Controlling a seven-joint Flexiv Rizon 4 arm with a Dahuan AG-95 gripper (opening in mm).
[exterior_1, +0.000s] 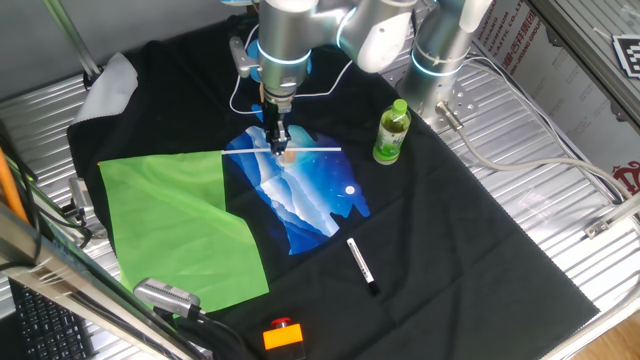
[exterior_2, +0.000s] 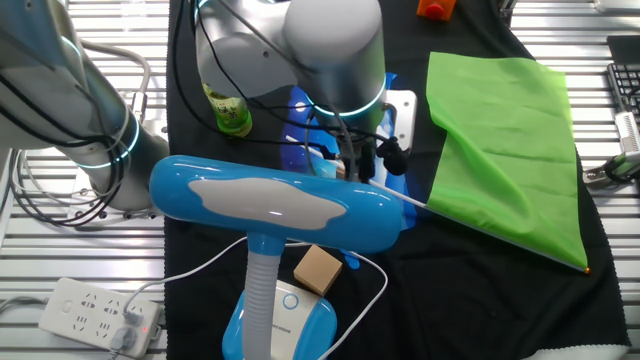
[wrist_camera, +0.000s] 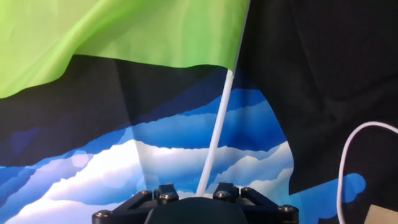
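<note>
A green flag lies spread on the black cloth, its white pole reaching out over a blue picture sheet. My gripper points down at the bare part of this pole. From the wrist view, the pole runs down into the space between the two fingertips, with a gap showing on either side of it. So my gripper is open around or just above the pole; whether it touches cannot be told. In exterior view 2 the arm and a lamp partly hide the fingers.
A green-capped bottle stands right of the gripper, near the arm's base. A marker lies in front of the sheet. The blue lamp, its cable and a small brown block are nearby. Front-right cloth is clear.
</note>
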